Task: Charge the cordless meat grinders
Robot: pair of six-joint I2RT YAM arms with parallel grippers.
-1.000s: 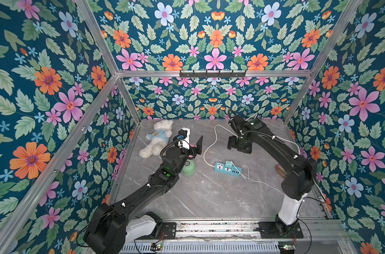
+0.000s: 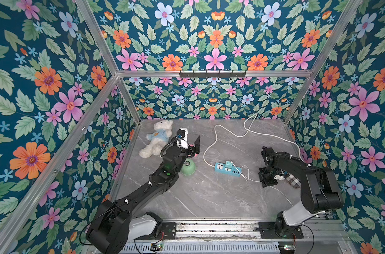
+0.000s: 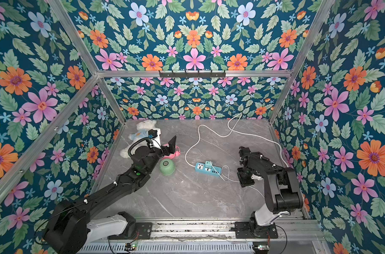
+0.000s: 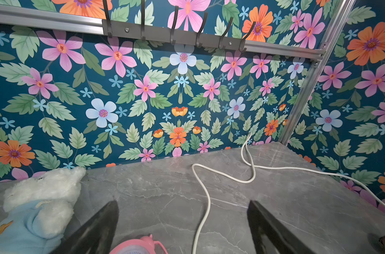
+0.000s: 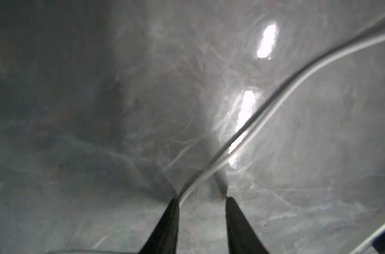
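A green bowl-shaped item (image 3: 167, 168) and a pink alarm clock (image 4: 135, 246) sit at the middle left, beside my left gripper, which is open and empty above the table. A blue power strip (image 2: 226, 168) carries a plug with a white charging cable (image 2: 256, 180). My right gripper is low at the right, fingers part open over that thin cable, which runs by the left fingertip. Whether the cable is between the fingers is unclear.
A white teddy bear (image 2: 157, 136) in blue lies at the back left. A long white cord (image 4: 207, 199) loops across the back. A plaid item (image 2: 293, 182) lies behind the right arm. The front middle of the table (image 2: 205, 199) is clear.
My right gripper has moved from the back middle down to the front right, over the cable. The left arm has barely moved.
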